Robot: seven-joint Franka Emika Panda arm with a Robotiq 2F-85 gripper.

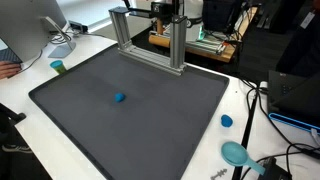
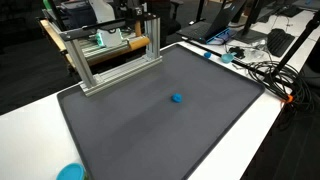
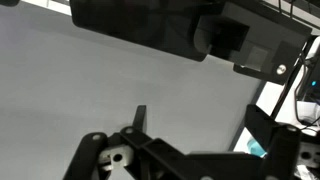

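In the wrist view my gripper is open, its dark fingers wide apart over bare grey surface with nothing between them. A small blue object (image 1: 119, 97) lies on the dark grey mat (image 1: 150, 125). It appears near the middle of the mat in exterior view 2, as a blue piece (image 2: 177, 98), well away from the metal frame. The blue object is not visible between my fingers. In the exterior views the gripper's fingertips cannot be made out clearly among the dark parts near the frame.
A metal frame (image 1: 150, 57) stands along the mat's far edge. A green-topped cup (image 1: 58, 66) is beside the mat. Opposite are a round blue item (image 1: 226, 121) and a teal ladle-like item (image 1: 240, 155), near cables. Most of the mat is clear. A black bar (image 3: 150, 22) crosses the wrist view's top.
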